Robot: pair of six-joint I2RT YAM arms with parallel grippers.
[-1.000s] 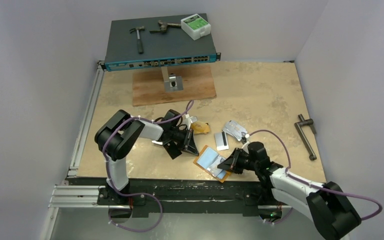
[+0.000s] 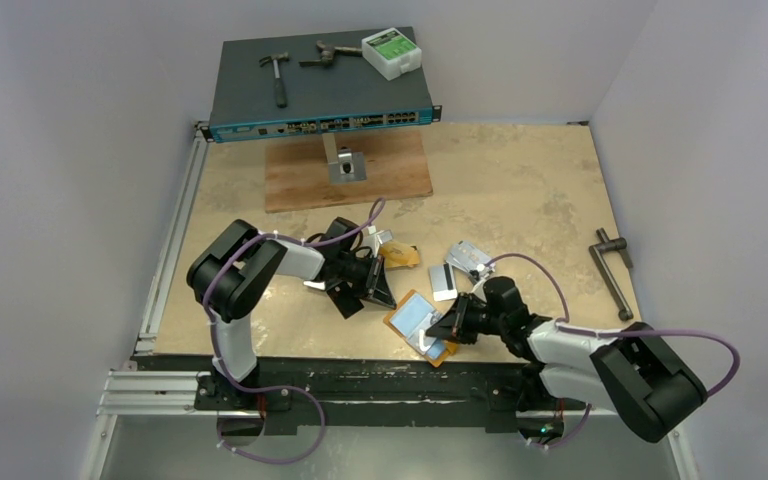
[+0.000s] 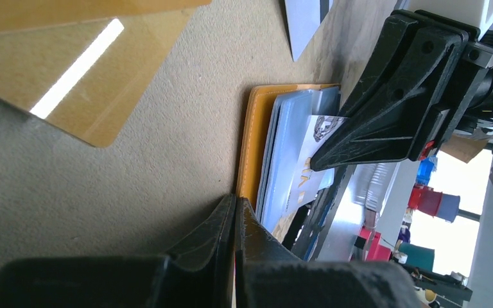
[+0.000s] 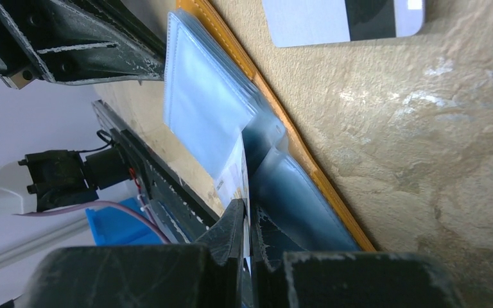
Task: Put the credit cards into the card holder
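The card holder (image 2: pixel 412 316), an orange-brown cover with pale blue clear sleeves, lies open at the table's front. In the right wrist view, a thin white card (image 4: pixel 232 174) rises between the closed fingertips of my right gripper, its lower part among the sleeves (image 4: pixel 207 102). How deep it sits in a sleeve cannot be told. My left gripper is shut at the holder's edge, nothing visible between its fingers. A silver card with a dark stripe (image 2: pixel 442 282) lies just behind the holder; other cards (image 2: pixel 470 259) are fanned behind that.
A yellow card (image 2: pixel 400 254) and a black card (image 2: pixel 345 303) lie by the left arm. A wooden board (image 2: pixel 290 180) with a metal stand is at the back. A dark, angled metal object lies at the right edge. The table's right half is mostly clear.
My right gripper has shifted slightly left over the holder. A white card edge now shows by its fingertips. The left arm has barely moved.
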